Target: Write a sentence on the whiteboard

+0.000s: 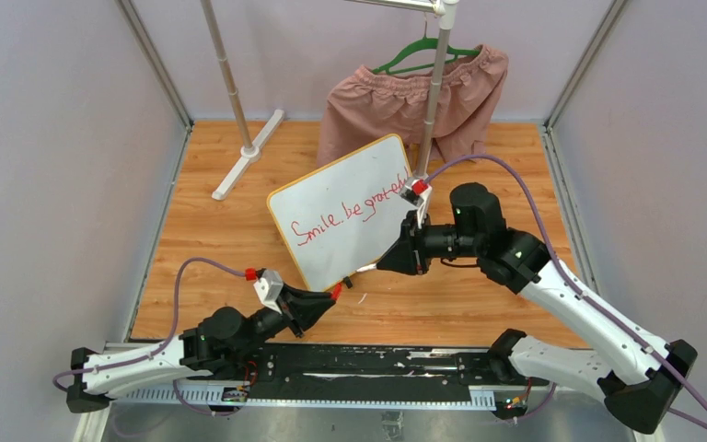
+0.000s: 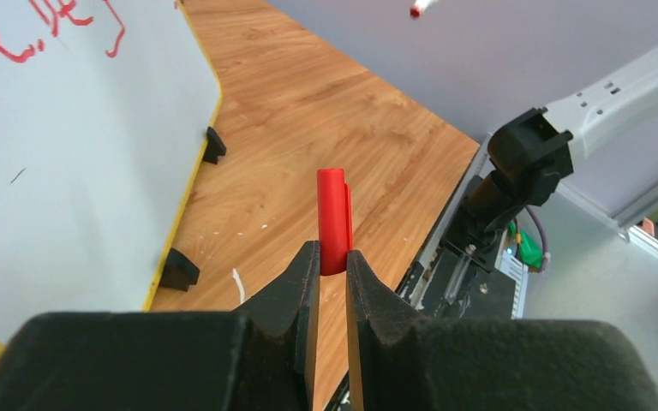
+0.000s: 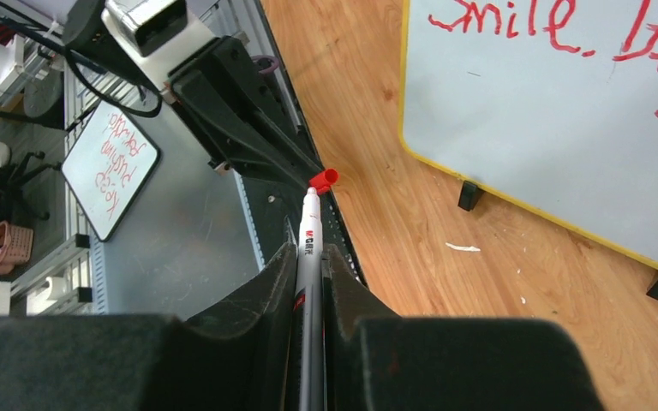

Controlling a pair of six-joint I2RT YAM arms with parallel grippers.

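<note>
Red handwriting, "Smile, be" and a further word, runs across the yellow-edged whiteboard (image 1: 331,253) on the table. My left gripper (image 1: 333,296) is shut on a red marker cap (image 2: 332,221), which stands up from the fingertips just below the board's lower edge. A white marker (image 3: 310,235) is clamped in my right gripper (image 1: 379,265), its red-tinged tip end pointing left toward the cap. From the right wrist, the cap's open mouth shows beyond the marker's end; in the top view a small gap separates the two. The right arm covers the board's lower right corner.
Black feet (image 2: 182,271) prop the board's lower edge. A thin white scrap (image 3: 463,247) lies on the wood. Behind stands a rack with pink shorts (image 1: 359,106) on a green hanger (image 1: 414,55). Bare tabletop (image 1: 202,221) is free at the left.
</note>
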